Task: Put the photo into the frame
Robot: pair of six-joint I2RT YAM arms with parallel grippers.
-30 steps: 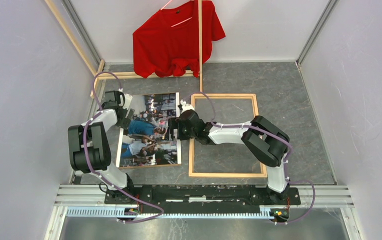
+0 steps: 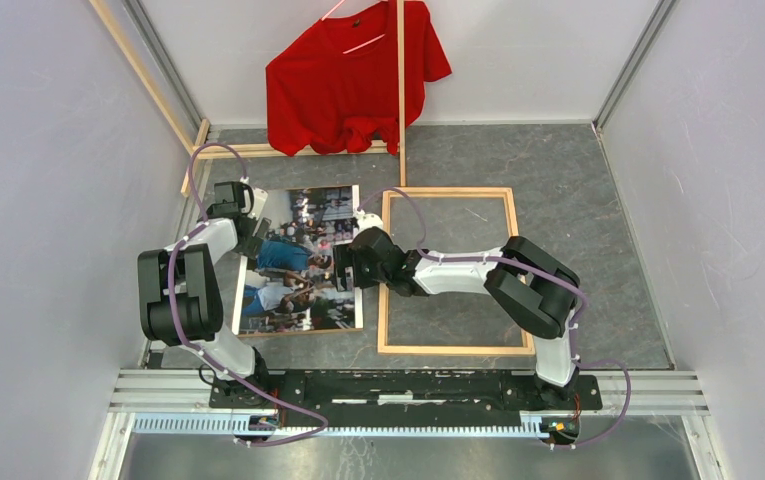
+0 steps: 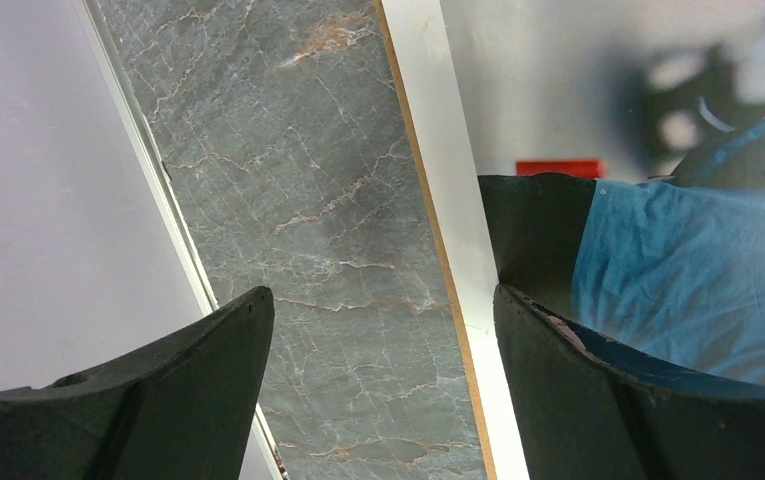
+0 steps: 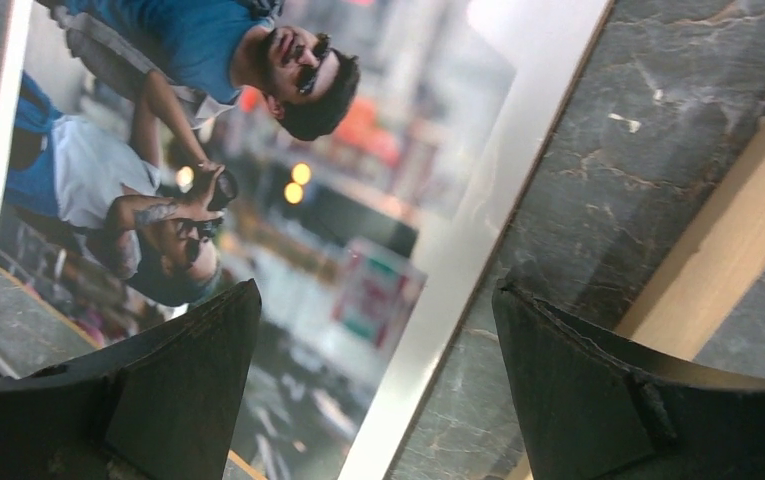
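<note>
The photo panel (image 2: 308,300), white-bordered with wood-coloured edges, lies flat at the left of the grey floor. To its right is the empty wooden frame (image 2: 458,350), with bare floor inside. At the photo's left edge stands my open left gripper; in the left wrist view the white border (image 3: 448,180) runs between its spread fingers. My right gripper is open over the photo's right edge, and that white border (image 4: 458,250) passes between its fingers without being gripped. In the top view both grippers cover parts of the photo's side edges.
A narrow strip of floor separates the photo from the frame's left bar (image 4: 728,220). A red shirt (image 2: 348,80) hangs on a wooden rack (image 2: 402,100) at the back. My left gripper is close to the left wall (image 3: 68,230). Floor right of the frame is clear.
My right gripper shifted slightly left over the photo and a little lower in the top view. The left arm has barely moved. Photo and frame stay in place.
</note>
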